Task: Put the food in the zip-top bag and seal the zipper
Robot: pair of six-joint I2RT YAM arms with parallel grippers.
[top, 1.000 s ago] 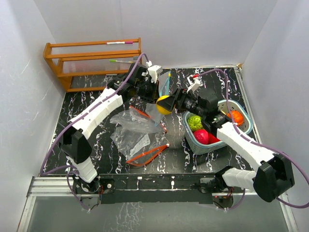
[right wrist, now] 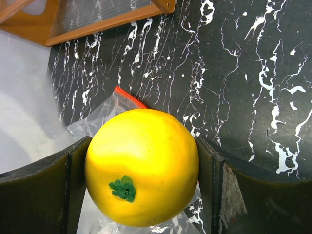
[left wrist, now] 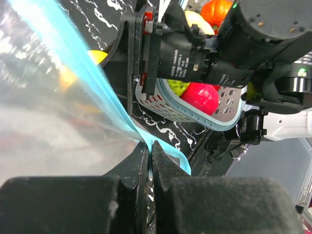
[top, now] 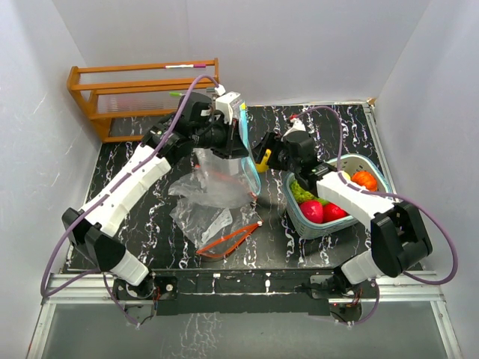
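My left gripper (top: 236, 149) is shut on the blue zipper edge of a clear bag (left wrist: 58, 126), which it holds up. Just right of it, my right gripper holds a yellow pepper-like food between its fingers, behind the bag film in the left wrist view. A basket (top: 301, 221) at the right holds red (top: 313, 211), green and orange (top: 364, 179) food.
More clear bags with orange zippers (top: 228, 243) lie on the marble mat below the held bag. A wooden rack (top: 105, 120) stands at the back left. Walls close in on the sides.
My left gripper has moved left with the bag edge. My right arm has shifted slightly up and rightward with the yellow food, which is now mostly hidden in the top view.
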